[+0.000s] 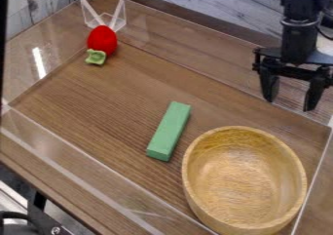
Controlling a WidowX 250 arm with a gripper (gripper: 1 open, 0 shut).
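My black gripper (290, 83) hangs at the right edge of the wooden table, its two fingers spread apart and open, with nothing seen between them. In front of it lies a round yellow bowl (244, 180). A green bar (169, 132) lies left of the bowl. At the back left is a red object (101, 41) with white pointed parts behind it and a small green piece (96, 57) just in front.
The wooden table (104, 112) is clear in its front left. A pale slatted surface shows beyond its back right edge, behind the arm.
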